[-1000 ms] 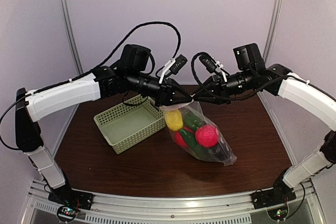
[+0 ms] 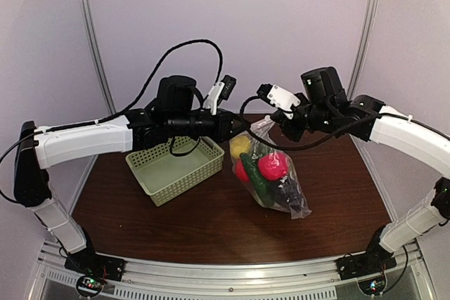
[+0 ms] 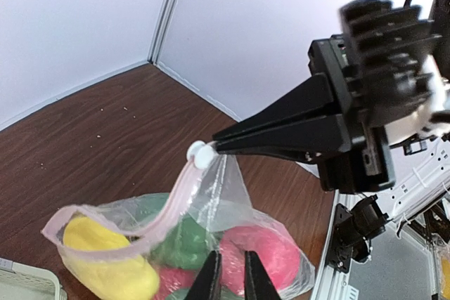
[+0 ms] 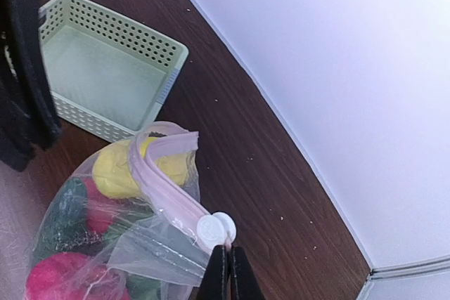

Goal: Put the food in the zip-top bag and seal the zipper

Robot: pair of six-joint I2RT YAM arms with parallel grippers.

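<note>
The clear zip top bag hangs over the table with toy food inside: a yellow piece, a pink-red round piece, another red piece and a long green one. Its pale zipper strip is curved and the mouth looks parted, a white round slider at one end. There my right gripper is shut on the bag's edge just by the slider. My left gripper is part open, nothing visible between its fingers, and the bag lies beyond it.
An empty pale green basket stands on the table to the left of the bag. Bare brown tabletop lies to the right and in front. Both arms are close together above the bag.
My left gripper has drawn left, away from the right one, and opened. The right gripper has turned, and the bag has swung slightly, its mouth rising to the right.
</note>
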